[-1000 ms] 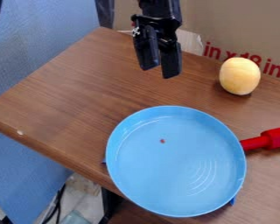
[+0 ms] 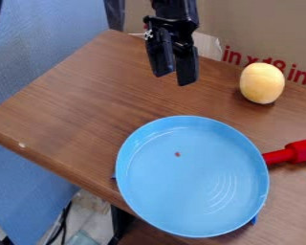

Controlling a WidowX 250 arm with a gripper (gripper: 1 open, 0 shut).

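Note:
A black gripper hangs over the back middle of the wooden table, its two fingers spread apart with nothing visible between them. A light-blue round plate lies at the front right of the table, with a small red speck on it. A pale yellow, rounded object stands at the back right, apart from the gripper. A red object with a handle lies at the right edge, beside the plate.
A cardboard box with red print stands behind. The left and middle of the wooden table are clear. The table's left edge borders a blue surface, with cables below at the lower left.

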